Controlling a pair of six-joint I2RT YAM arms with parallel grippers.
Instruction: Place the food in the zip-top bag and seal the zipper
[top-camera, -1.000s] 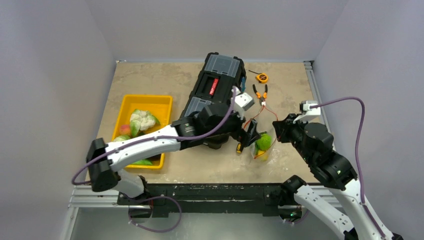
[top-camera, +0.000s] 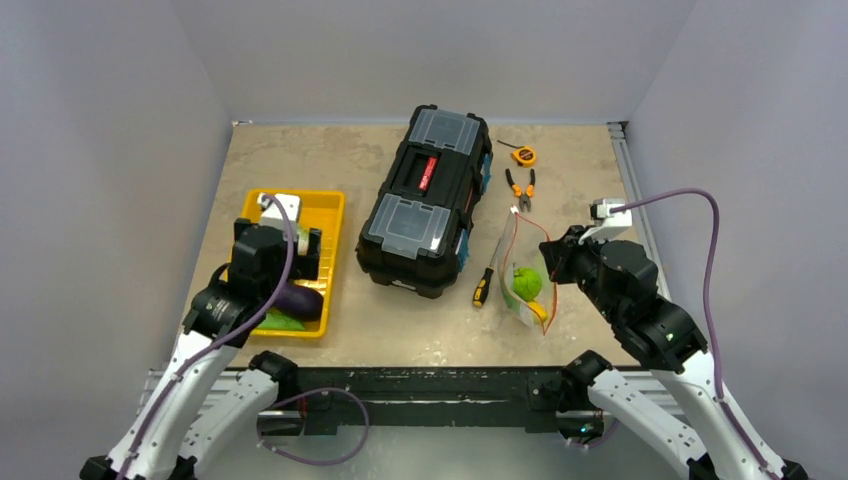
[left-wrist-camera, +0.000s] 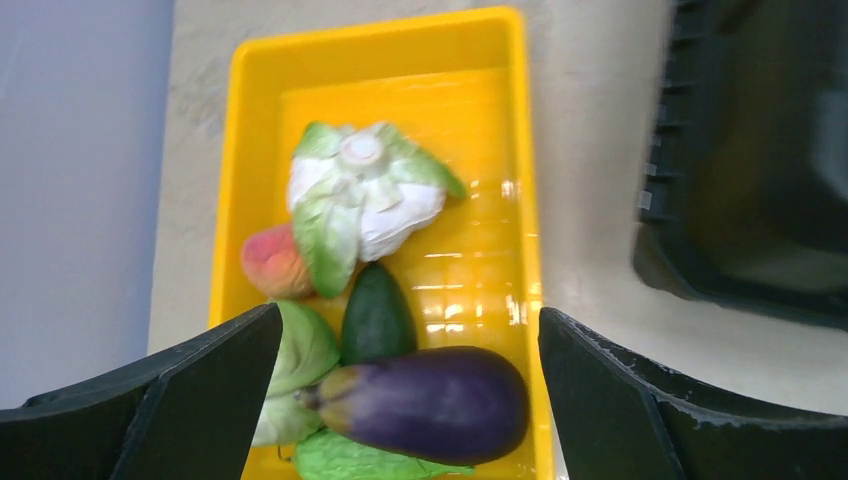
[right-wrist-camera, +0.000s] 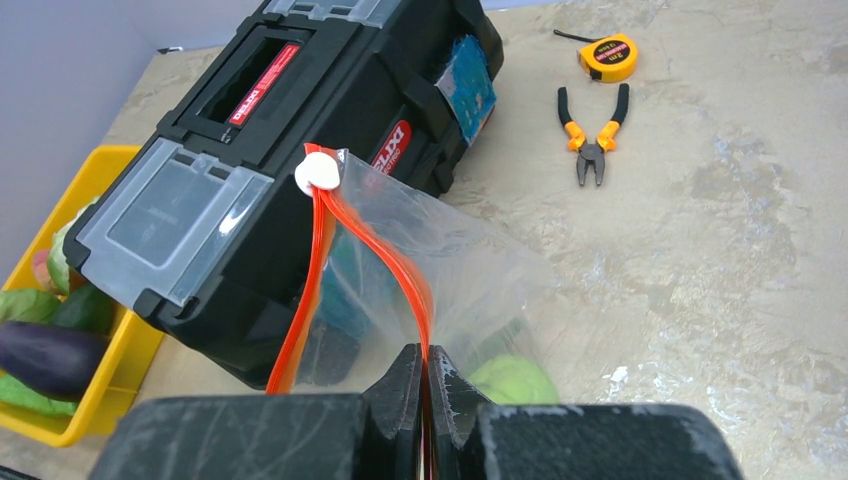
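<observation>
My left gripper is open above the yellow tray (left-wrist-camera: 532, 290), nothing between its fingers. In the left wrist view the tray holds a cauliflower (left-wrist-camera: 385, 205), a peach (left-wrist-camera: 272, 262), a dark green avocado-like item (left-wrist-camera: 378, 315), an eggplant (left-wrist-camera: 440, 403) and leafy green vegetables (left-wrist-camera: 300, 350). At the right, the clear zip top bag (top-camera: 510, 245) stands with its orange-edged mouth parted. Inside it are a round green item (top-camera: 527, 284) and a yellow one (top-camera: 540, 310). My right gripper is shut on the bag's orange rim (right-wrist-camera: 415, 285).
A black toolbox (top-camera: 425, 200) stands between tray and bag. Beside the bag lies a screwdriver (top-camera: 484, 285), with pliers (top-camera: 522, 190) and a tape measure (top-camera: 524, 156) farther back. Bare table shows at the front middle.
My left arm has swung left from beside the bag, past the toolbox, to above the tray. The bag's mouth has shifted slightly; the right gripper has stayed nearly still at its rim.
</observation>
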